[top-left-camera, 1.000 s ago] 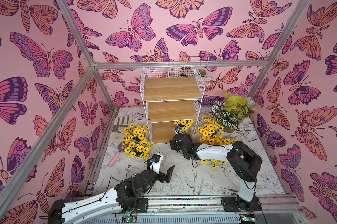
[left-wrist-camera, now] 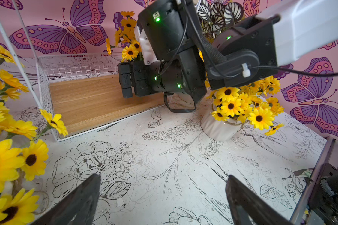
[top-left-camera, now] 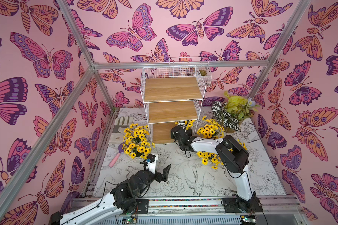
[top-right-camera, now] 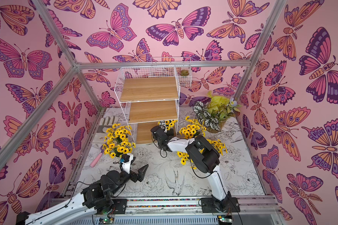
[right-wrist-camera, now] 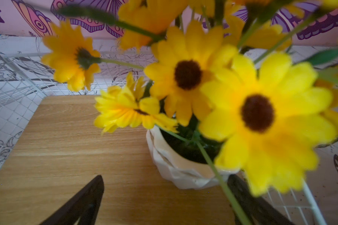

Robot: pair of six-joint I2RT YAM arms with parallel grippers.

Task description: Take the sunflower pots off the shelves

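Note:
A sunflower pot (right-wrist-camera: 176, 172) stands on the wooden bottom shelf (right-wrist-camera: 56, 142), its blooms filling the right wrist view. My right gripper is at the shelf, open, with the pot just beyond and between its fingers, the right finger partly behind a stem. Other sunflower pots stand on the table: one left of the rack (top-left-camera: 137, 140), others to the right (left-wrist-camera: 221, 127). My left gripper is open above the table near the front left, nothing between its fingers. The middle shelf (top-left-camera: 170, 110) and top shelf (top-left-camera: 170, 88) are bare.
A leafy plant bouquet (top-left-camera: 234, 110) stands at the back right. A pink-handled tool (top-left-camera: 114, 159) and a glove (top-left-camera: 120, 125) lie at the left. The table's front middle (top-left-camera: 183, 180) is clear. The right arm crosses above the right-hand flowers.
My right arm has shifted toward the back and further into the bottom shelf, its elbow moving up and in. The left arm has moved slightly to the left.

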